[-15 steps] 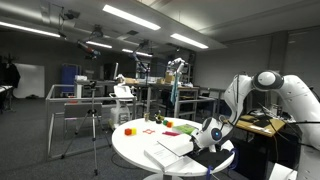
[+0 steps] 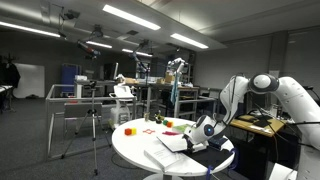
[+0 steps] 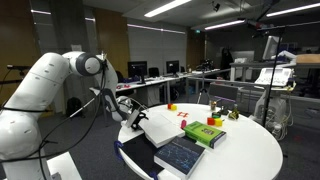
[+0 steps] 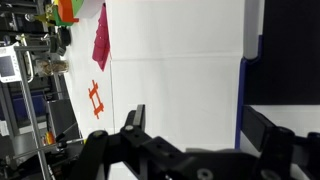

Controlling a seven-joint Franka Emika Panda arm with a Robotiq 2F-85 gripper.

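A flat white box or lid [image 3: 165, 126] is tilted on the round table in exterior view 2, beside my gripper [image 3: 141, 112]. In the wrist view its white surface [image 4: 175, 90] fills the middle, with a thin blue edge on the right. My gripper is open over it, its dark fingers wide apart at the bottom and nothing visible between them. Exterior view 1 shows the white piece [image 2: 167, 153] near the table's front edge; the fingertips there are too small to make out contact.
A dark box [image 3: 180, 157] lies in front of the white piece, and a green box [image 3: 206, 134] beside it. Small coloured items, including a red figure [image 4: 95, 96], are further back. The table [image 3: 250, 145] has free room on the right in exterior view 2.
My arm has risen slightly and shifted a little to the left in exterior view 1. The rest of the table looks much the same.
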